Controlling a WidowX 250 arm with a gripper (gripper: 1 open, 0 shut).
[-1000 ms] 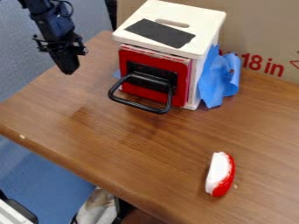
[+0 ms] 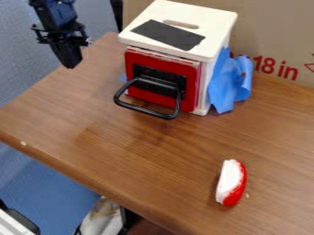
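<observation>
The dark robot gripper [image 2: 69, 57] hangs at the upper left, raised near the back-left edge of the wooden table; whether its fingers are open or shut is too small to tell. To its right stands a toy oven [image 2: 164, 70] with a white body, a red front and a black handle [image 2: 145, 110] sticking out. A red and white oblong object [image 2: 230, 182] lies on the table at the lower right.
Blue crumpled material [image 2: 229, 83] sits right of the oven, against a cardboard backdrop [image 2: 276, 37]. The table [image 2: 123, 156] is clear in the middle and front left. Its left edge drops to a blue floor.
The arm and gripper have risen slightly and shifted a little left over the last second. The oven and the red and white object have not moved.
</observation>
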